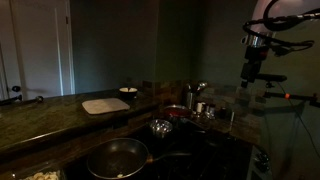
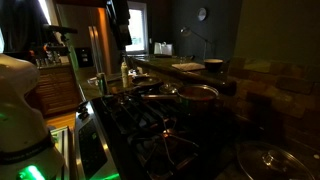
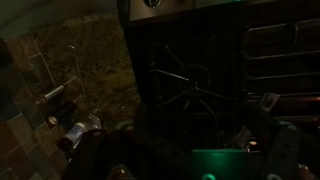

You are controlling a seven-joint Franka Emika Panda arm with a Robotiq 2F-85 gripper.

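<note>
My gripper hangs high at the right in exterior view 1, well above the stove and counter. It is dark and small there, and its fingers cannot be made out. In the wrist view the lower edge is too dark to show whether the gripper is open or shut, or anything held. A dark frying pan with a long handle sits at the front, a small pale bit inside it. Behind it are a shiny metal bowl and a red pot. Below the wrist camera lies a burner grate of the stove.
A pale cutting board and a small dark pot rest on the raised ledge. A container of pale pieces is at the lower left. Bottle-like items stand on the counter beside the stove.
</note>
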